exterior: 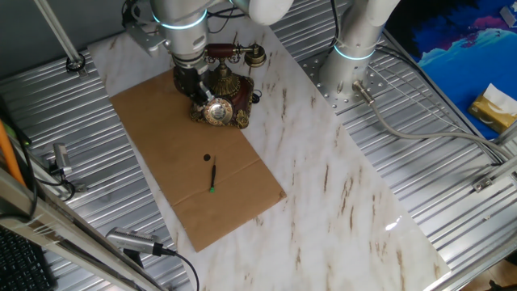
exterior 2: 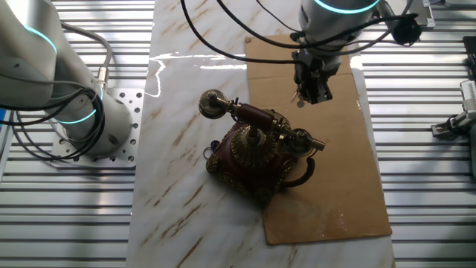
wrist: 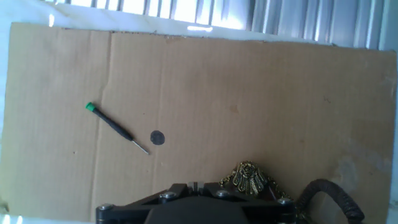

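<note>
An antique-style telephone, dark red with gold ornament, stands at the far part of the cardboard sheet, partly on the marbled table. Its handset rests on the cradle. On the cardboard lie a small screwdriver with a green end and a dark round disc just beyond its tip. My gripper hangs beside the telephone, above the cardboard. In the wrist view its fingertips meet and nothing shows between them. Only a gold corner and the curved dark cord of the telephone appear in that view.
My own arm's base stands beside the table. Loose black cables loop in front of my arm. A camera-like device sits by the near left edge. Marbled surface right of the cardboard is free.
</note>
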